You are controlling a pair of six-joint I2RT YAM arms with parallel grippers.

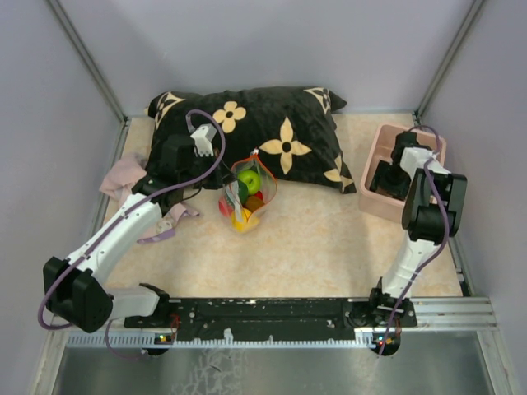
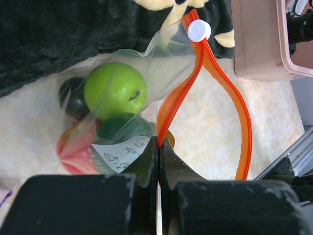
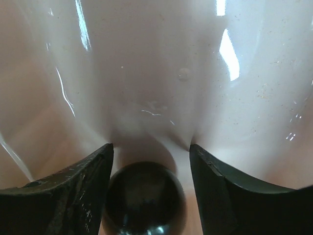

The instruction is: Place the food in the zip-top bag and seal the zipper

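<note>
The zip top bag with orange zipper holds a green apple and several other coloured food pieces, its mouth open. My left gripper is shut at the zipper's rim on the bag's left side. My right gripper is down inside the pink bin at the right. In the right wrist view its fingers stand apart on either side of a dark round food piece; whether they touch it is unclear.
A black floral cushion lies along the back. A pink cloth is at the left. The front middle of the table is clear.
</note>
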